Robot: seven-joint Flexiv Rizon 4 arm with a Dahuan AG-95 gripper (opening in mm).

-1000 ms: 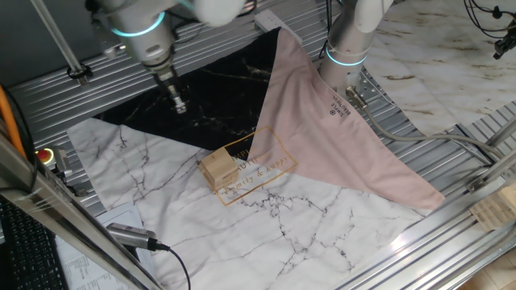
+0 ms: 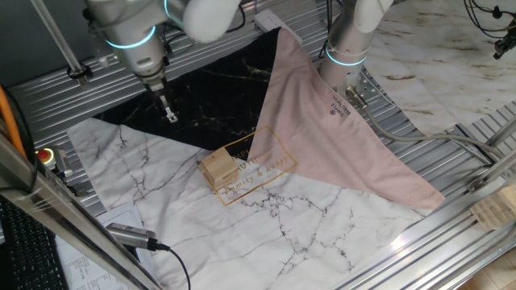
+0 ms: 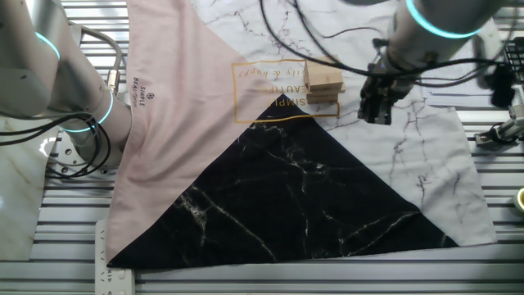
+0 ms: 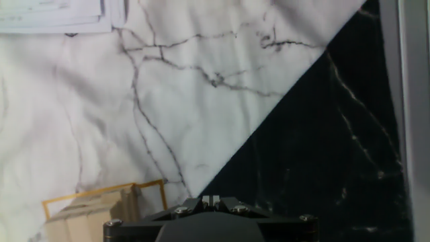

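A small pile of light wooden blocks (image 2: pixel 218 167) sits on the cloth (image 2: pixel 173 181), over the gold-framed lettering, near the tip of the black triangle. Exterior view 2 has the same blocks (image 3: pixel 324 80) at upper middle, and in the wrist view the blocks (image 4: pixel 94 218) are partly cut off at lower left. My gripper (image 2: pixel 171 118) hangs above the black part of the cloth, apart from the blocks. Its fingertips (image 4: pixel 207 200) stand together at the bottom of the wrist view, and nothing shows between them.
Papers (image 4: pixel 54 17) lie beyond the cloth's white side. A metal post (image 2: pixel 60 197) and a grey device with a cable (image 2: pixel 133 236) stand at the left. My arm's base column (image 2: pixel 347 60) rises by the pink part. Much of the cloth is clear.
Over the last second my gripper has swung a little left and toward the camera in exterior view 1. The blocks and cloth have stayed put.
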